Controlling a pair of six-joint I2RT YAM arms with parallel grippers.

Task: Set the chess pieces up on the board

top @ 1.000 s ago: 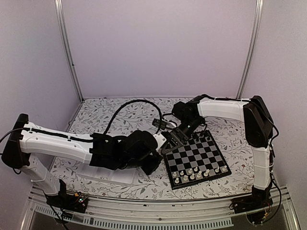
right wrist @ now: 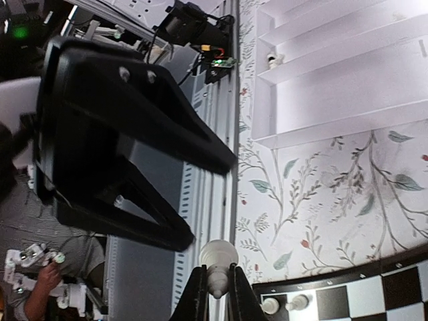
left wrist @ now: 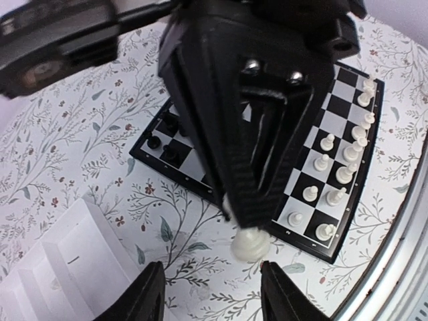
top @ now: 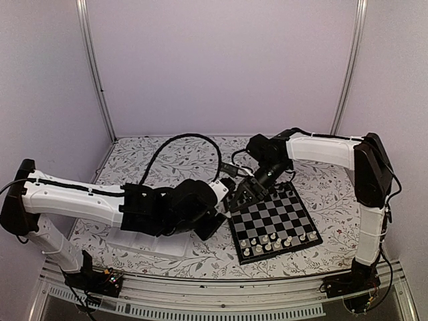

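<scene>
My right gripper is shut on a white chess piece, held in the air at the board's left side; it shows below the other gripper's fingers in the left wrist view [left wrist: 250, 247]. My left gripper is close beside it, its fingers parted with nothing seen between them. The chessboard [top: 271, 221] carries white pieces [left wrist: 321, 162] along its near rows and dark pieces [left wrist: 170, 152] at the far side.
A white compartment tray [top: 147, 249] lies left of the board under my left arm, with a small white piece [right wrist: 274, 60] inside. The table behind the arms is clear.
My right gripper and arm have shifted slightly right and up in the top view. My left gripper has moved a little up and back, away from the board.
</scene>
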